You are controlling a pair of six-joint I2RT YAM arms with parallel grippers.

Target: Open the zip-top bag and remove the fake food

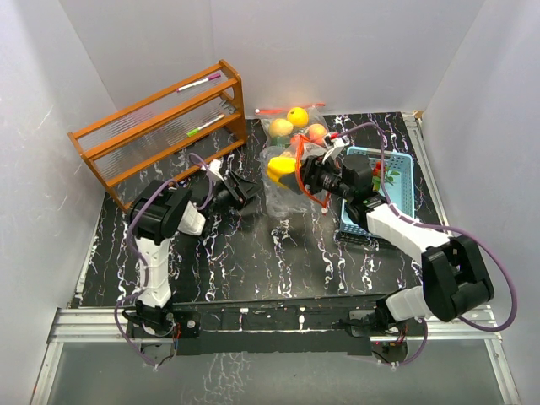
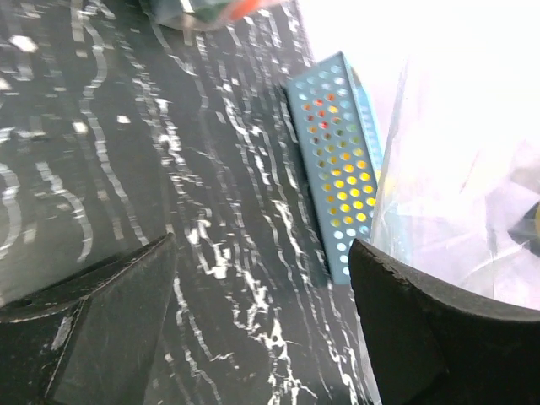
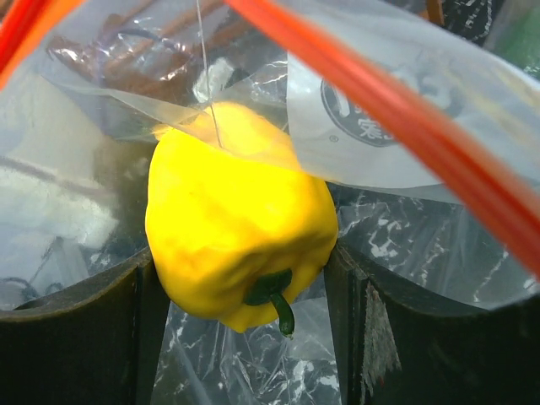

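A yellow fake bell pepper [image 3: 236, 219] is gripped between the fingers of my right gripper [image 1: 310, 174], partly inside a clear zip top bag [image 1: 287, 198] with a red zip strip, which hangs around it. My left gripper [image 1: 242, 189] is open at the bag's left, nothing between its fingers; clear plastic is beside its right finger in the left wrist view. A second bag [image 1: 278, 111] with several fake fruits, including an orange-yellow one [image 1: 297, 117], lies behind.
A blue perforated basket [image 1: 401, 190] with fake food stands at the right, partly hidden by my right arm. A wooden rack [image 1: 152, 126] stands at back left. Dark marble table [image 1: 245, 261] is clear in front.
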